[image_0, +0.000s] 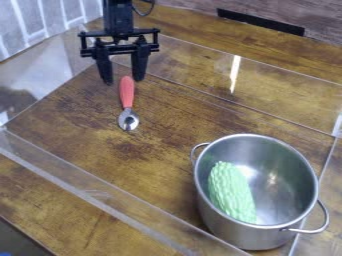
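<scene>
My black gripper (123, 73) is open at the upper left, its two fingers apart just above and around the far end of a spoon with a red handle (127, 92). The spoon's silver bowl end points toward the front. At the lower right stands a steel pot (287, 175) with two handles, holding a pale green corrugated oblong object (231, 190).
The wooden work surface (120, 165) has clear plastic walls along its edges. The middle and far right of the surface are mostly clear.
</scene>
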